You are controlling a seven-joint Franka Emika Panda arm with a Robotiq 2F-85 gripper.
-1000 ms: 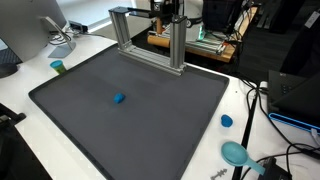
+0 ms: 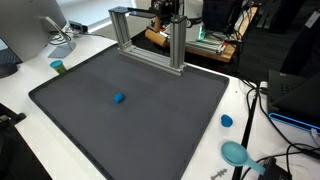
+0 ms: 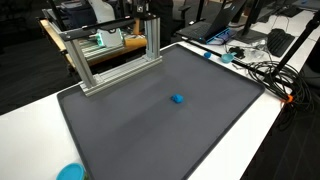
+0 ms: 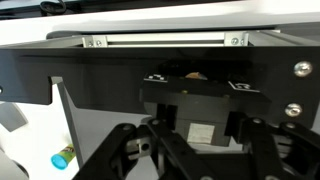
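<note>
In the wrist view my gripper reaches up to a dark block on the black panel of a metal-edged frame. Its two dark fingers stand apart, one on each side, and the block shows between their tips. How firmly they touch it is hard to see. Both exterior views show the aluminium frame standing at the edge of the grey mat, with the black bar along its top. The gripper is not clear in either of them.
A small blue piece lies on the grey mat. On the white table are a blue disc, a turquoise ladle-like item and a blue-topped green cup. Most of the mat is bare.
</note>
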